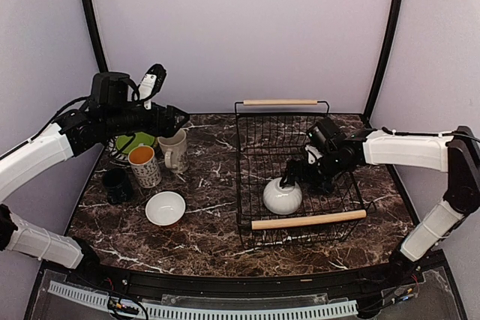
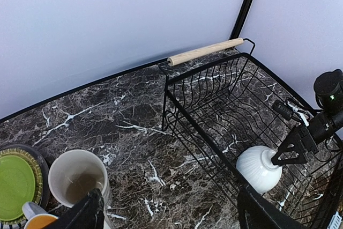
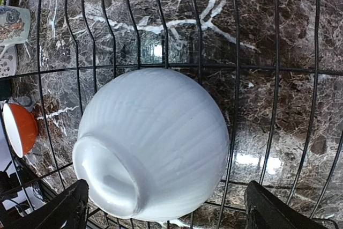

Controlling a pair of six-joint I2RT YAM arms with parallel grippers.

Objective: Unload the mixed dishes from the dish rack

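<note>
Bottom-up in the wire dish rack lies a white ribbed bowl, its foot ring showing. My right gripper is right above this bowl's back edge. In the right wrist view its fingers stand wide apart, with the white bowl in front of and partly between them; no grip shows. Over on the left, my left gripper hangs above the beige mug, open and empty.
On the left of the counter stand a patterned mug with orange inside, a dark mug, a white-lined bowl and green plates. Bare counter separates them from the rack. Wooden handles edge the rack.
</note>
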